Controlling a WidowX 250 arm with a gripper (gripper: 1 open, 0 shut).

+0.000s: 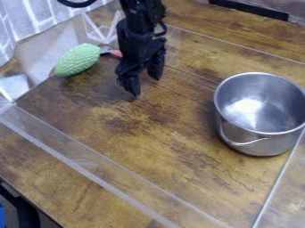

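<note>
My black gripper [148, 77] hangs upper centre, fingers pointing down toward the wooden surface. Behind it a small red-handled object [113, 52] is mostly hidden by the gripper. A pale green textured oblong object [77, 61] lies to the left of the gripper, apart from it. A steel pot [259, 111] with a wire handle stands at the right. Whether anything is between the fingertips is hard to tell.
Clear plastic walls [102, 165] border the wooden work area. The middle and lower part of the wood [131, 134] is bare.
</note>
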